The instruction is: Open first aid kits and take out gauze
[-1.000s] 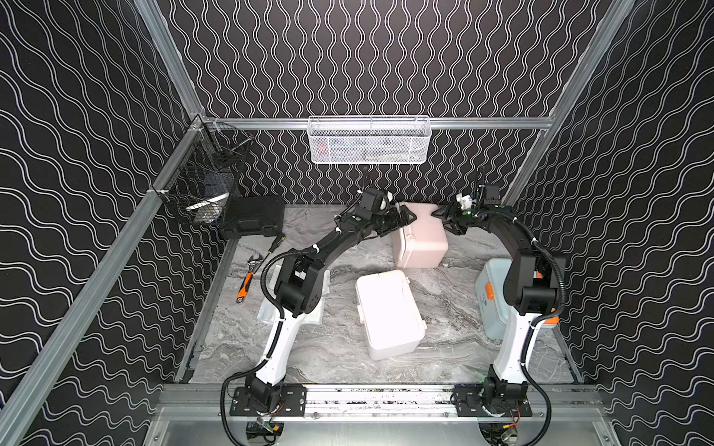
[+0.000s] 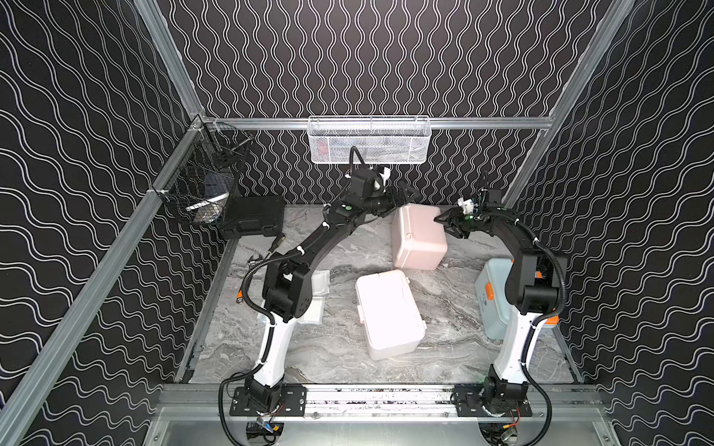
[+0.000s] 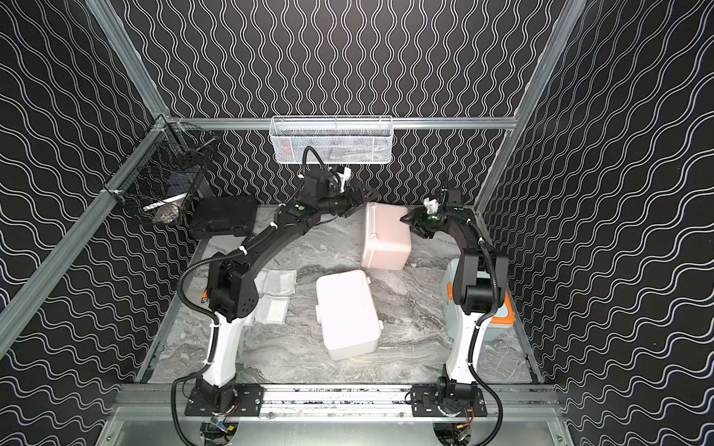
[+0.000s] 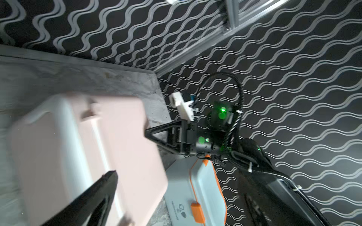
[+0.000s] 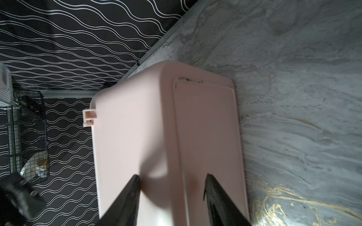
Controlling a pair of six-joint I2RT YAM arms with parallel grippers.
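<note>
The pink first aid kit (image 2: 421, 241) stands on its side at the back centre, its lid seam facing left and closed. Just beyond its back left corner is my open left gripper (image 2: 405, 194), holding nothing. My right gripper (image 2: 446, 221) is at the kit's right side; in the right wrist view its fingers (image 5: 126, 201) stand apart over the edge of the pink kit (image 5: 132, 124), and I cannot tell whether they touch it. A white kit (image 2: 390, 312) lies closed at front centre. White flat gauze packets (image 2: 319, 284) lie partly under the left arm.
A blue-grey kit with orange latches (image 2: 492, 297) sits at the right under my right arm. Back left are a black case (image 2: 254, 215) and a wire basket (image 2: 212, 174). A white mesh basket (image 2: 369, 141) hangs on the back rail. Bare table lies between the pink and white kits.
My left gripper moved up from the pink kit's top. The right gripper has shifted only slightly. The pink kit has barely moved.
</note>
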